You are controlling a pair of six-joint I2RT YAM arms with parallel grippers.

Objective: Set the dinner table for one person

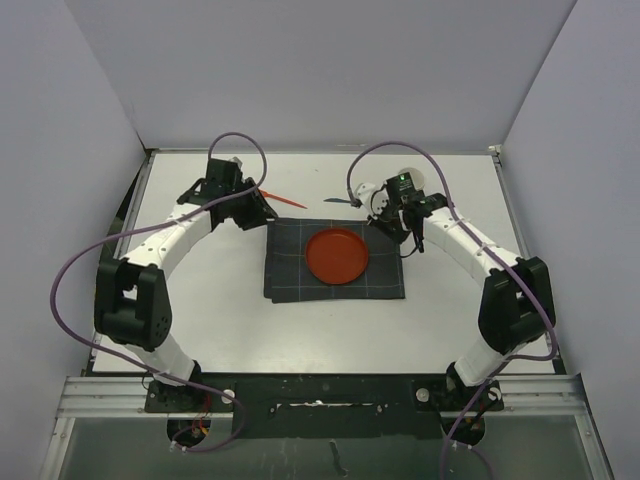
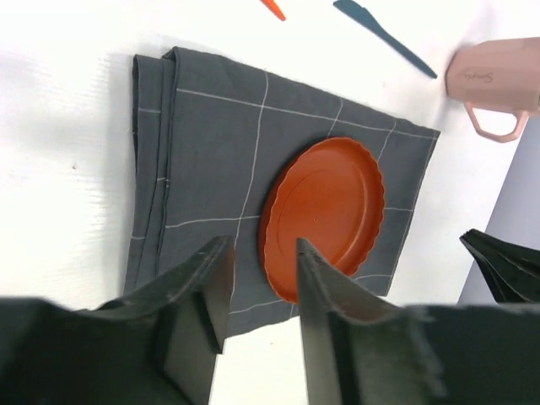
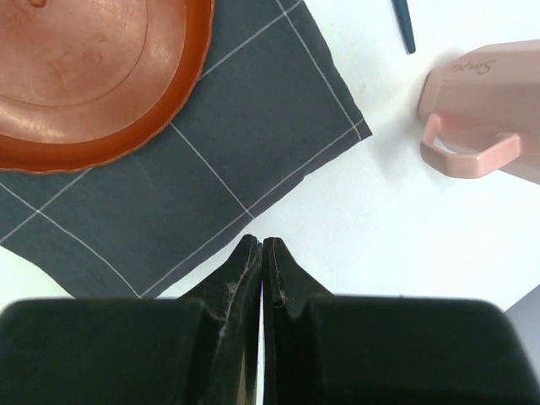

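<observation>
A red plate [image 1: 336, 255] rests on a dark checked placemat [image 1: 294, 282], whose left edge is folded over. An orange utensil [image 1: 286, 200] and a dark teal utensil [image 2: 384, 34] lie on the white surface behind the mat. A pink mug [image 3: 489, 105] with its handle toward the mat is at the back right. My left gripper stands open above the mat's left side, nothing between its fingers. My right gripper is shut with nothing visible between its fingers, above the mat's right edge near the mug.
The white table [image 1: 340, 335] is clear in front of the mat and to its left. Grey walls surround the back and sides. In the top view my right arm partly hides the mug.
</observation>
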